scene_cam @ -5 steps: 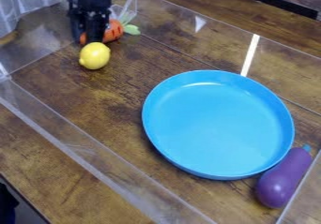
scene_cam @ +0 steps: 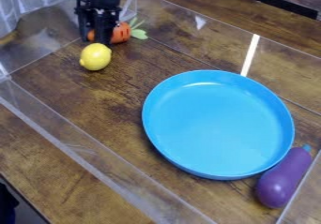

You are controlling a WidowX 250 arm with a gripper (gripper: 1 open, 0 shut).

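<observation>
My black gripper [scene_cam: 97,22] reaches down from the top left, its tips around or just over an orange carrot [scene_cam: 118,34] with green leaves. Its dark fingers blend together, so how far apart they are is hard to make out. Just below, a yellow lemon [scene_cam: 96,56] rests on the wooden floor of the clear-walled bin.
A large blue plate [scene_cam: 217,123] fills the right middle. A purple eggplant [scene_cam: 282,179] lies at the lower right, by the clear wall. The wood left of the plate and above it is bare. The bin's transparent wall runs close along the left.
The gripper has shifted slightly from where it was a second ago at the carrot. The lemon, plate and eggplant have not visibly moved.
</observation>
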